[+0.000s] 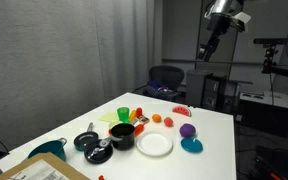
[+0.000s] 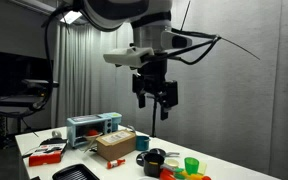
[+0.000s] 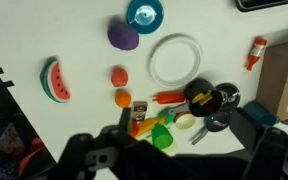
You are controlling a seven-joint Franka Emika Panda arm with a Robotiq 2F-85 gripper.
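High above the white table hangs my gripper (image 2: pixel 156 102), its fingers spread apart with nothing between them. In the wrist view it looks straight down on the toy food and dishes. A white plate (image 3: pixel 175 60) lies near the middle, with a purple item (image 3: pixel 123 36) and a blue bowl (image 3: pixel 144 14) close by. A red round fruit (image 3: pixel 118 76), an orange one (image 3: pixel 122 97) and a watermelon slice (image 3: pixel 54 79) lie apart from each other. Beside a dark pot (image 1: pixel 122 135) stand a green cup (image 1: pixel 123 114) and several small colourful pieces.
A cardboard box (image 2: pixel 114 145) and a blue toaster-like box (image 2: pixel 82 130) occupy one end of the table. A black pan (image 1: pixel 87 138) and a teal pot (image 1: pixel 47 148) are near the dark pot. A red bottle (image 3: pixel 255 53) lies near the cardboard box. Toy food and dishes surround the plate.
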